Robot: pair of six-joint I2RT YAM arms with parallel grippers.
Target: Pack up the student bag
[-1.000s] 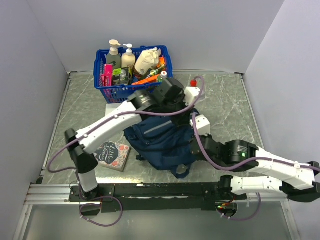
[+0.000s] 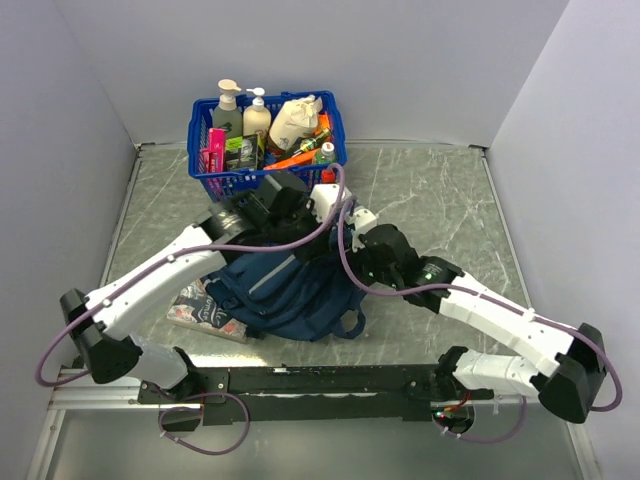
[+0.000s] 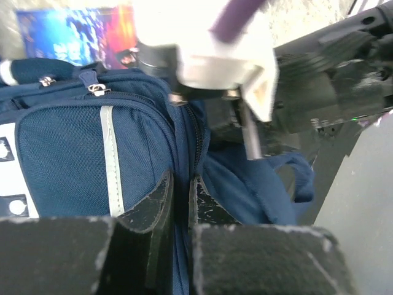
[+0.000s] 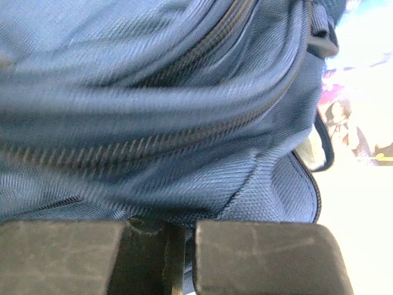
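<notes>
A navy backpack [image 2: 280, 300] lies in the middle of the floor, bunched under both arms. My left gripper is shut on the backpack's zippered edge; in the left wrist view a pale reflective strip runs beside it, and the right arm's housing is close at upper right. My right gripper is shut on blue bag fabric below two zipper lines. In the top view both grippers' tips are mostly hidden by the arms. A patterned book [image 2: 205, 315] lies at the lower left, partly under the bag.
A blue basket [image 2: 200, 120] full of bottles, packets and other items stands at the back, close behind the left arm. Bare grey floor [image 2: 445, 200] is free on the right and at far left. Walls border both sides.
Both arms and the backpack have moved left, toward the book, which is now partly covered. Both grippers stay at the bag.
</notes>
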